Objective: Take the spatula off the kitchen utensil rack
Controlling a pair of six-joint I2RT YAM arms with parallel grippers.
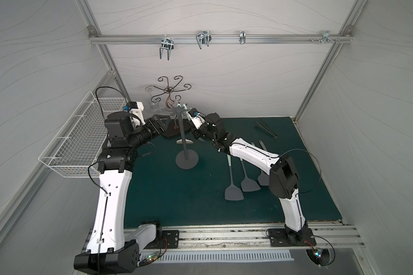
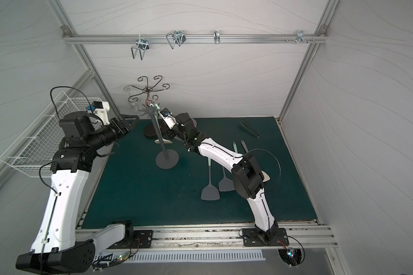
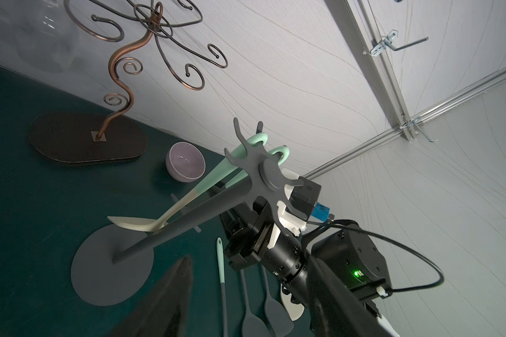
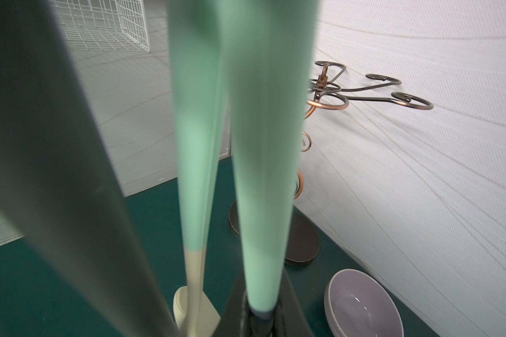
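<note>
The grey utensil rack (image 1: 185,137) stands upright on the table, its hooked top (image 3: 265,174) near my left gripper. Two mint-green handles hang from the hooks. One belongs to a cream-headed utensil (image 3: 137,223); the other is the grey spatula's (image 4: 267,168), its loop (image 3: 281,150) at a hook. My right gripper is shut around the spatula's thin shaft just below the green handle; much of the contact is dark and blurred. Left of the rack, my left gripper (image 1: 166,123) stands part open and empty; its blurred fingers (image 3: 168,303) frame the lower wrist view.
Several utensils, including a spatula (image 1: 234,192), lie right of centre. Behind the rack are a lilac bowl (image 3: 185,161) and a curly metal stand (image 3: 121,84). A white wire basket (image 1: 78,142) hangs left. The front table area (image 1: 179,201) is clear.
</note>
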